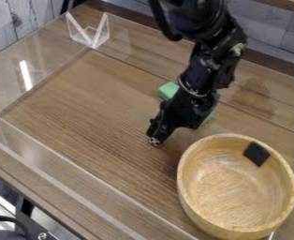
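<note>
The black arm reaches down from the top centre to my gripper (158,134), which is low over the wooden table, left of and above the tan bowl. Its fingertips look close together; nothing clear shows between them. A green object (169,91) lies behind the arm, mostly hidden by it.
The large tan round bowl (231,211) with a black patch on its rim fills the lower right. A white wire-like stand (90,33) is at the upper left. The left half of the wooden table (75,112) is clear.
</note>
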